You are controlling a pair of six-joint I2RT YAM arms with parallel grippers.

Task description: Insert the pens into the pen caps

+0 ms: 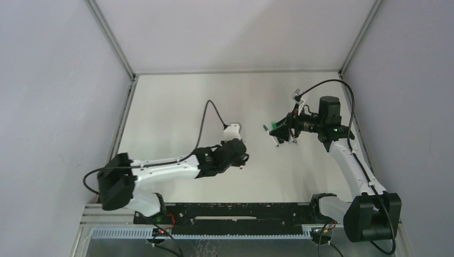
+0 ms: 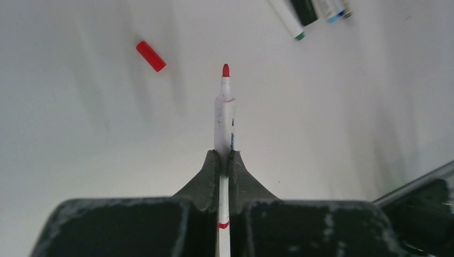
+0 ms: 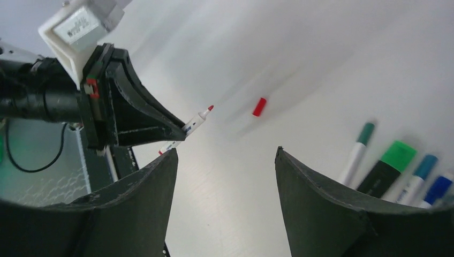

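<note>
A white pen (image 2: 224, 126) with a bare red tip stands out from my left gripper, which is shut around its barrel. The right wrist view shows that same pen (image 3: 194, 124) raised off the table, red tip pointing away from the left fingers (image 3: 144, 128). A loose red cap lies on the table, apart from the pen; in the right wrist view the red cap (image 3: 259, 107) is ahead of the pen tip. My right gripper is open, nothing between its fingers, near the other pens in the top view.
Several pens lie at the right: a green-capped pen (image 3: 356, 152), a thick black marker with a green cap (image 3: 388, 168), a teal-capped pen (image 3: 417, 179) and a blue-capped one (image 3: 438, 190). White table surface around the red cap is clear.
</note>
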